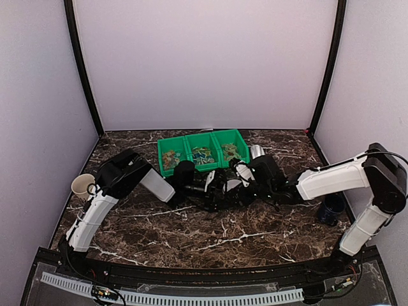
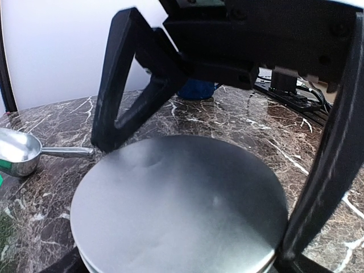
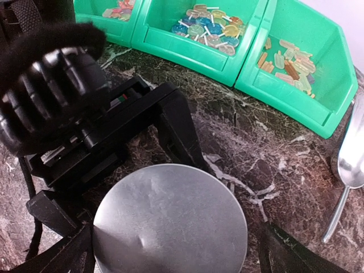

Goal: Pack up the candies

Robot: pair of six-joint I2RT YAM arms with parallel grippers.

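A round tin with a flat silver top [image 2: 179, 199] fills the lower middle of the left wrist view; in the right wrist view the same silver top [image 3: 170, 219] shows a small dent. Either side of the tin are the widely open fingers of my left gripper. My right gripper is also open, over the tin from the right, its fingers straddling the top. Contact of either gripper with the tin is unclear. Lollipops [image 3: 213, 31] and wrapped-looking candies [image 3: 293, 67] lie in green bins [image 3: 187, 58]; whether the tin holds anything is hidden.
A metal scoop [image 3: 351, 153] lies right of the bins. A dark blue mug [image 1: 331, 209] stands at the table's right, a pale cup [image 1: 83, 185] at its left. The front middle of the marble table [image 1: 210, 239] is clear.
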